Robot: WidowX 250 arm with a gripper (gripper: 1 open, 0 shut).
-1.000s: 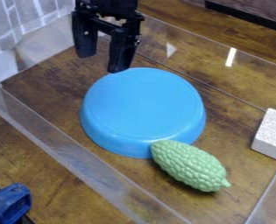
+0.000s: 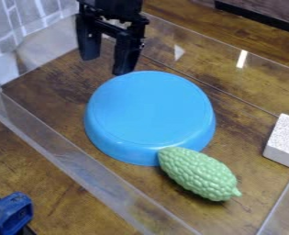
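The black gripper [image 2: 107,53] hangs over the wooden floor of the clear-walled bin, above and behind a blue upturned bowl or lid [image 2: 150,115]. Its two fingers are apart, and I see nothing between them. A green bumpy bitter melon [image 2: 199,173] lies at the front right, against the blue piece's edge. A white rectangular block [image 2: 283,139] rests at the right.
Clear plastic walls edge the work area at the left and front. A dark blue object [image 2: 7,214] sits outside at the bottom left. Bare wood shows left of the blue piece and at the back right.
The gripper has shifted slightly over the last second. The objects on the wood have not moved.
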